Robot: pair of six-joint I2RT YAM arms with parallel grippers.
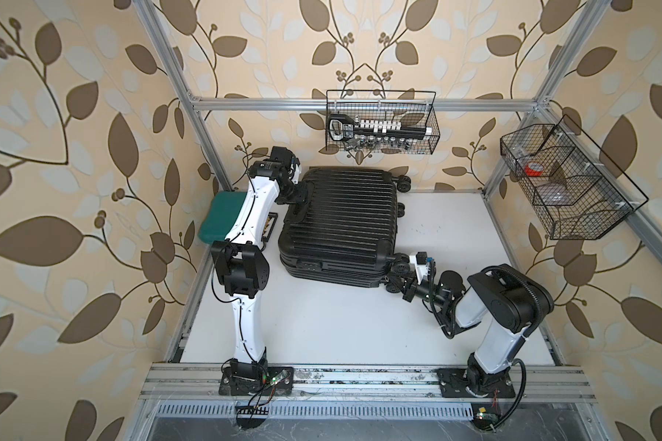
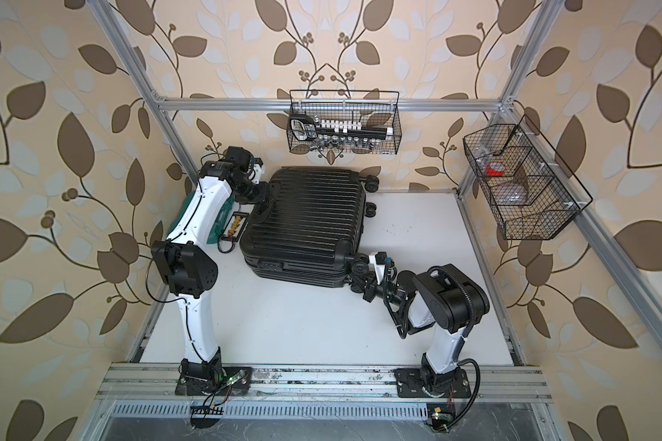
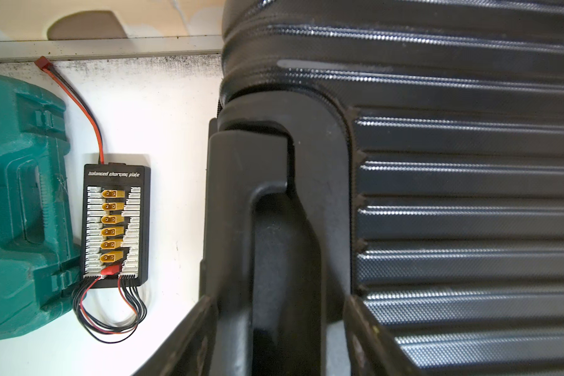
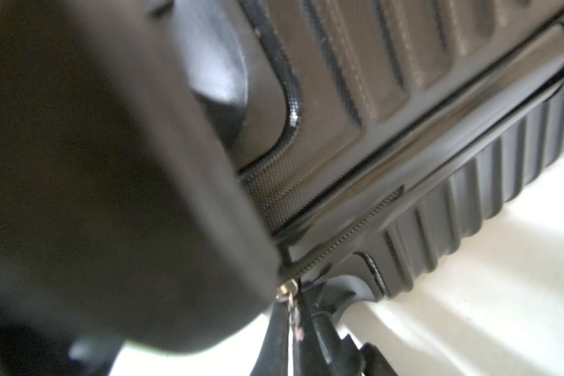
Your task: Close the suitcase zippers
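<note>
The black ribbed suitcase (image 1: 349,213) lies flat on the white table. At its left edge, my left gripper is partly open, its fingers (image 3: 191,341) spread on both sides of the carry handle (image 3: 228,206). Whether they touch it cannot be told. In the right wrist view, my right gripper is shut at the front right corner, with a brass zipper pull (image 4: 287,289) at its fingertips and its tab apparently pinched between them. From there the zipper track (image 4: 351,232) runs along the seam; a large dark blurred shape hides the corner.
A green case (image 3: 25,206) and a charging plate with cables (image 3: 114,222) lie left of the suitcase. Suitcase wheels (image 1: 404,183) stick out on the right. Wire baskets (image 1: 382,121) hang on the frame. The table's front is clear.
</note>
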